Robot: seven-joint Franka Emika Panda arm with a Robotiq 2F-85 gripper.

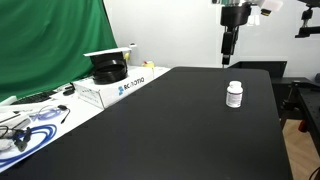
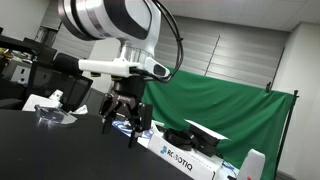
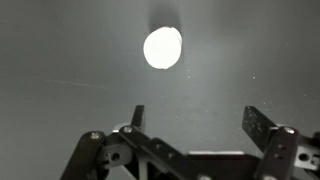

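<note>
A small white bottle [image 1: 234,96] stands upright on the dark table toward its right side. From above, in the wrist view, its round white top [image 3: 162,47] lies ahead of my fingers, left of the middle of the gap. My gripper is open, its fingers wide apart with only bare table between them. In exterior view 1 the gripper [image 1: 227,63] hangs in the air above and beyond the bottle, not touching it. The bottle cannot be made out clearly in exterior view 2, where the gripper [image 2: 118,138] points down over the table.
A white box [image 1: 115,90] with a black item on top stands at the table's far left edge. Blue cables [image 1: 35,137] and small parts lie on a white surface at left. Most of the black tabletop [image 1: 140,135] is clear.
</note>
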